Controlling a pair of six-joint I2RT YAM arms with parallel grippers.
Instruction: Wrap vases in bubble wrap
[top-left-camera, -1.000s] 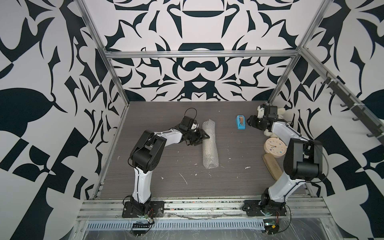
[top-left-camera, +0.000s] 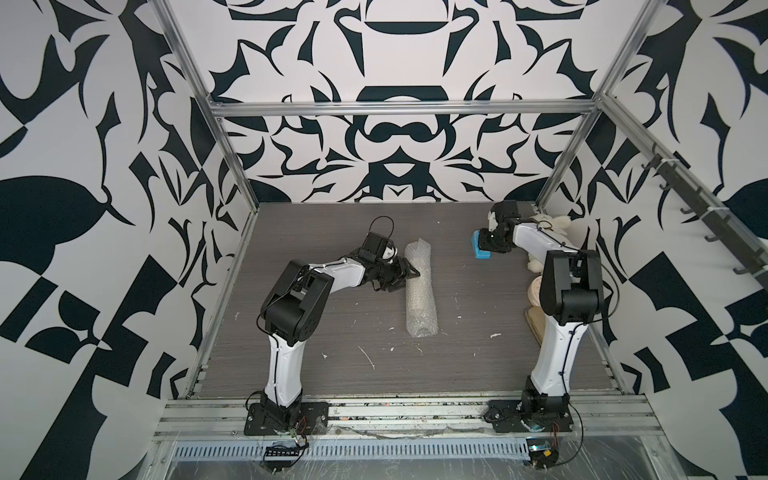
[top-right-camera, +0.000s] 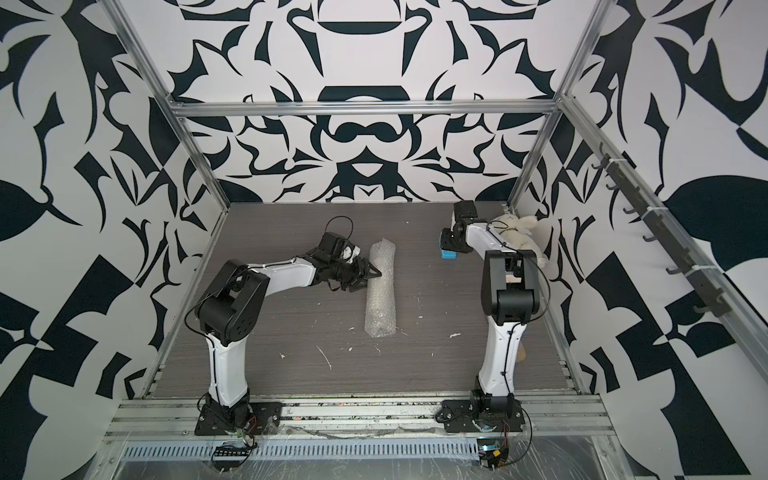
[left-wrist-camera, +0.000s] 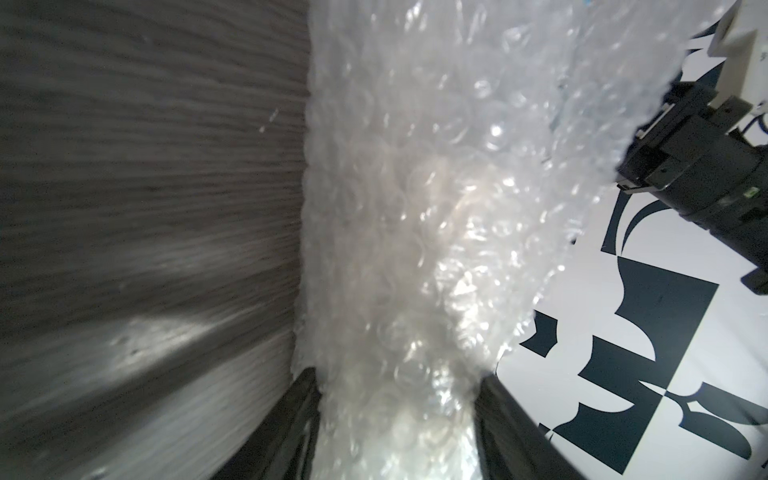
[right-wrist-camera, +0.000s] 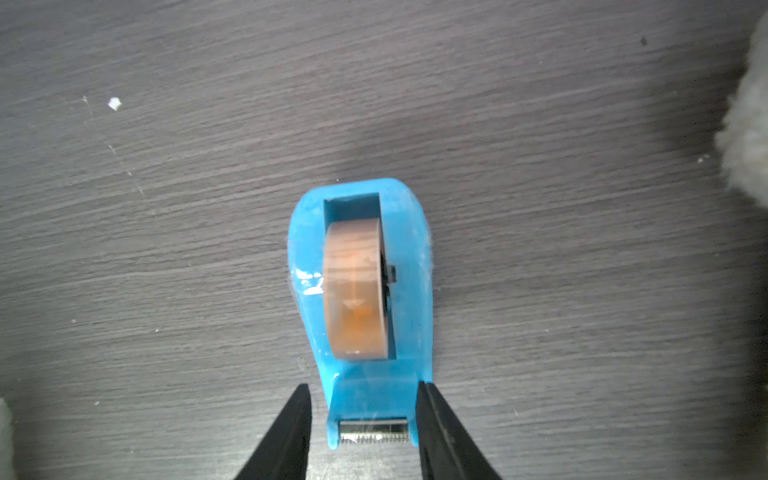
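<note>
A long roll of bubble wrap (top-left-camera: 421, 296) lies on the table's middle, pointing front to back; whatever it covers cannot be made out. At its left side my left gripper is shut on the wrap, one finger on each side in the left wrist view. Further right and back stands a blue tape dispenser (right-wrist-camera: 412, 264) with a tape roll (right-wrist-camera: 356, 288) in it. My right gripper hovers over the dispenser, its fingers parted on either side of the toothed cutter end, not visibly gripping.
A plush toy (top-right-camera: 520, 232) sits by the right wall behind my right arm. A round clock (top-left-camera: 534, 292) and a brown case (top-left-camera: 536, 321) lie partly hidden under that arm. Small wrap scraps dot the otherwise clear front and left of the table.
My right arm has swung left, bringing its gripper from beside the tape dispenser to above it and covering part of the clock and case. The left arm and the roll stay where they were.
</note>
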